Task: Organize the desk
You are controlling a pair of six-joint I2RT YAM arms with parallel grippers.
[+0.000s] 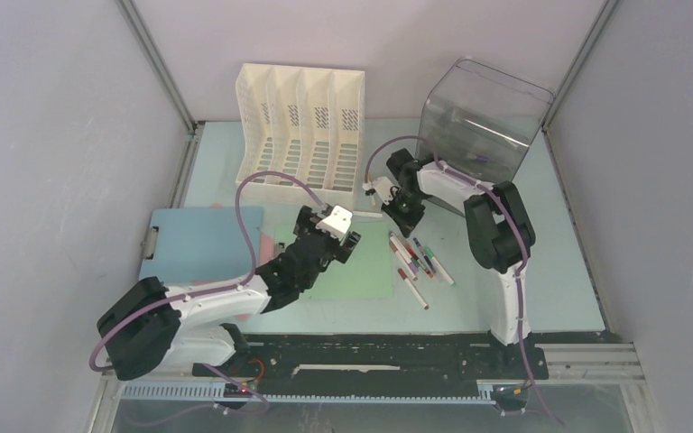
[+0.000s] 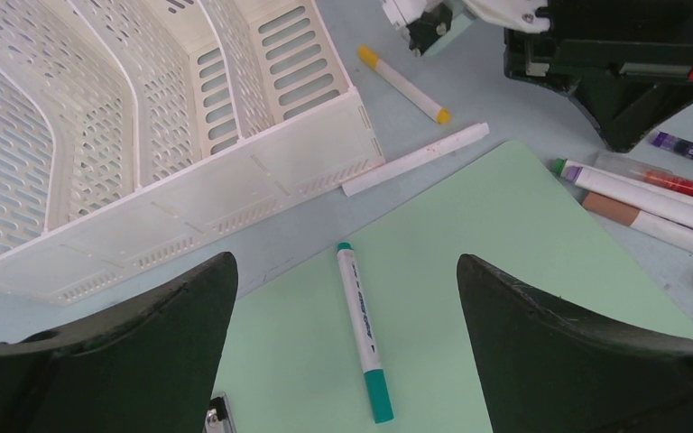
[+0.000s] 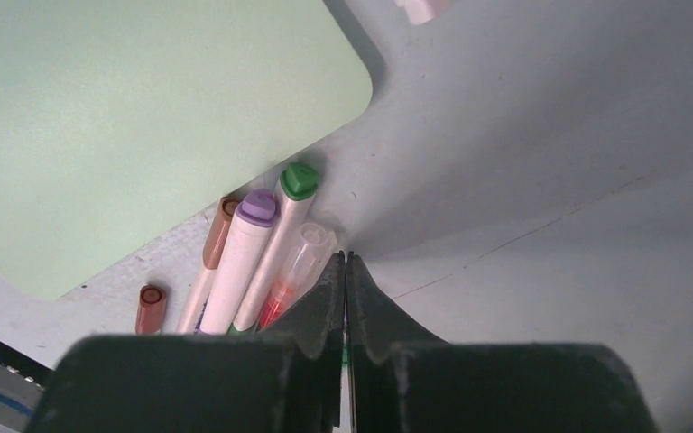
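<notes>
My left gripper stands open above the green sheet (image 2: 442,271). Between its spread fingers, in the left wrist view, a white marker with teal ends (image 2: 361,325) lies on that sheet. The right gripper is shut low over the desk, its fingertips together at the far end of the marker group; what may be between them cannot be made out. Beside it lie a green-capped marker (image 3: 284,216), a purple-capped one (image 3: 244,253) and a clear-capped red one (image 3: 296,271). A white pen (image 2: 415,161) and a yellow-ended marker (image 2: 404,86) rest by the cream rack (image 2: 235,194).
At the back right a clear bin (image 1: 478,126) lies tilted, with a few items inside. A blue clipboard (image 1: 203,244) covers the left side over pink paper. One red-ended marker (image 1: 412,289) lies toward the front. The desk's right side is otherwise bare.
</notes>
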